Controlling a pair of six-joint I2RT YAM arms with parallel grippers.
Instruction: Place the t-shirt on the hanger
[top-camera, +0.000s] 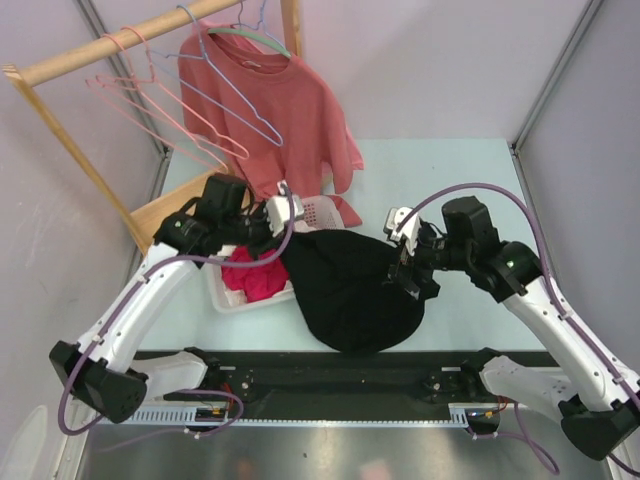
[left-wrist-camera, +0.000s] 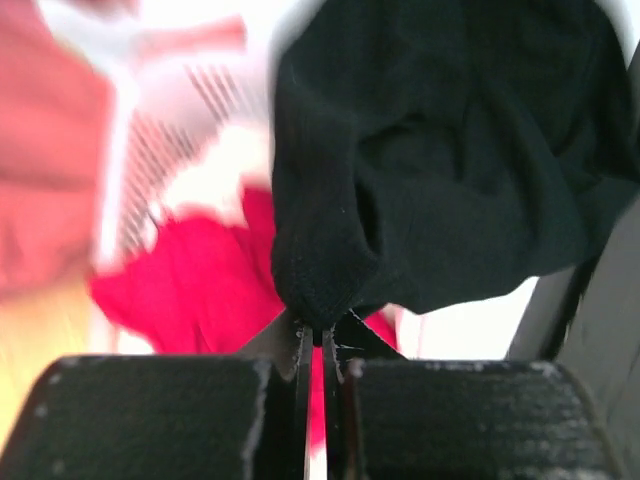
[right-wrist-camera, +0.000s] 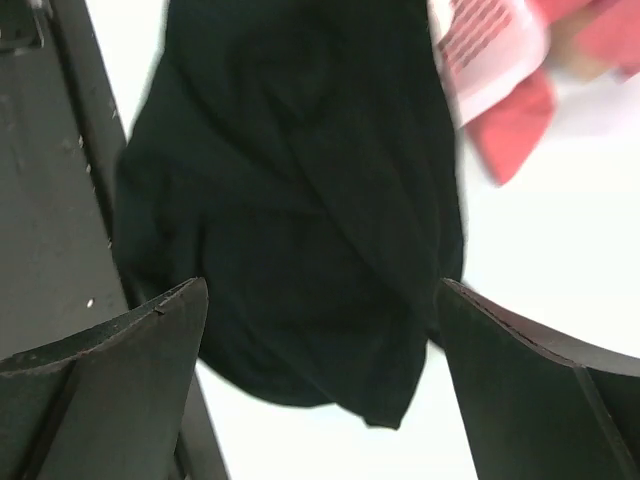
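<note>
A black T-shirt (top-camera: 355, 295) stretches from the white basket to the right side of the table. My left gripper is shut on a bunched end of it, lifted over the basket (top-camera: 322, 212), as the left wrist and top views show. My right gripper stands open above the shirt's other part, with the shirt below its fingers. Hangers in pink (top-camera: 140, 100) and blue (top-camera: 240, 105) hang on the wooden rail (top-camera: 110, 40).
A pink sweatshirt (top-camera: 260, 120) hangs on a green hanger at the back. Red cloth (top-camera: 260, 275) lies in the basket. Bare table (top-camera: 470, 315) shows at the right, and the dark front edge runs below the shirt.
</note>
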